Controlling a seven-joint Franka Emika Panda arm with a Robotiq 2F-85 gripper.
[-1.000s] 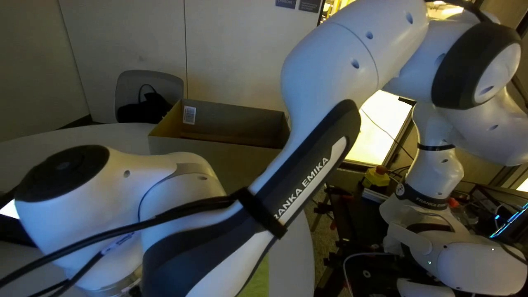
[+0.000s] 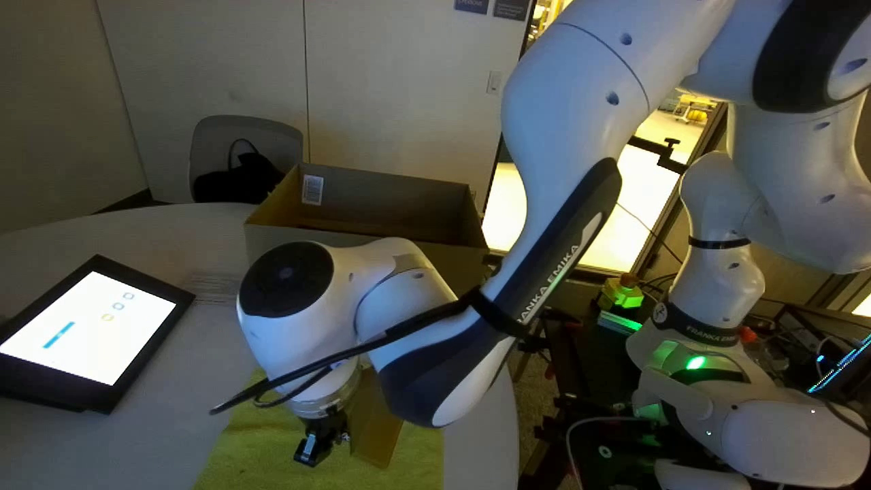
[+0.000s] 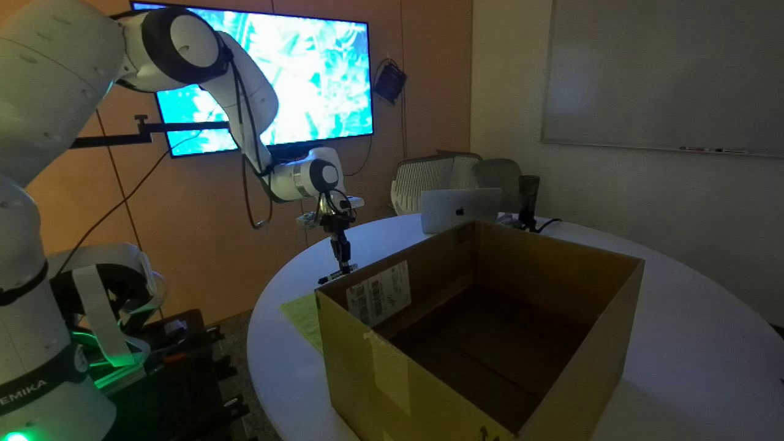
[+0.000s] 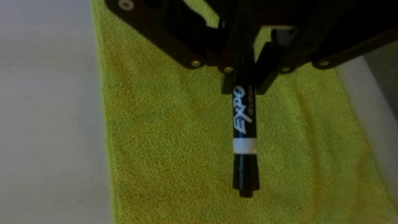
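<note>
A black EXPO dry-erase marker (image 4: 245, 145) with a white band is pinched between the fingertips of my gripper in the wrist view. Its far end is hidden by the dark fingers, while the capped end points away from them. Below it spreads a yellow-green towel (image 4: 168, 149). In the second exterior view the gripper (image 3: 342, 272) hangs over the towel (image 3: 305, 317), pointing down, beyond the far-left wall of a big cardboard box (image 3: 360, 360). From the first exterior view the gripper (image 2: 314, 449) also shows above the towel, the marker being hard to make out.
The open box appears empty where its floor shows; its walls stand tall near the arm. A tablet-like screen (image 2: 90, 327) lies on the white table (image 2: 220, 224). A laptop (image 3: 459, 209) and a dark cup (image 3: 528, 198) stand at the table's far side.
The gripper, towel and screen now show there; they were mostly hidden before.
</note>
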